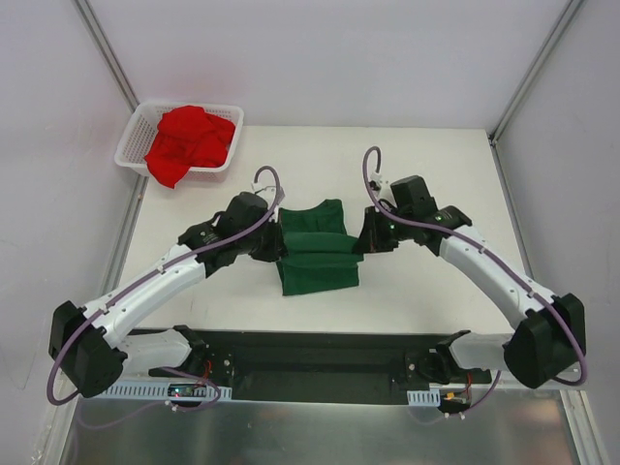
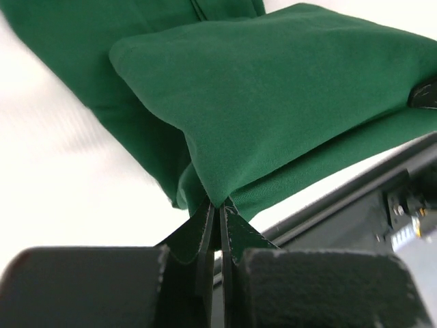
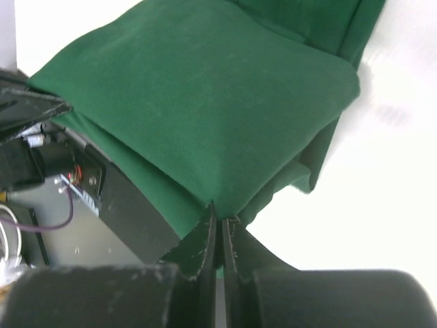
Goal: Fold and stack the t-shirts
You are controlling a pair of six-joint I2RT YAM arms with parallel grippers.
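A dark green t-shirt [image 1: 320,278] lies near the middle of the table, its upper layer lifted and stretched between my two grippers. My left gripper [image 1: 282,259] is shut on the left end of that raised fold; in the left wrist view the green cloth [image 2: 273,89] runs down into its closed fingertips. On the opposite end, my right gripper [image 1: 362,255] is likewise shut on the fabric, which enters between its fingers in the right wrist view. The shirt's far part [image 1: 315,219] rests flat behind the fold. A red garment [image 1: 189,143] sits bunched in the white basket.
The white basket [image 1: 232,114] stands at the back left, some of the red cloth hanging over its front rim. Bare white table [image 1: 436,155] spreads to the right and behind the shirt. The table's front edge [image 1: 320,333] is a short way in front of it.
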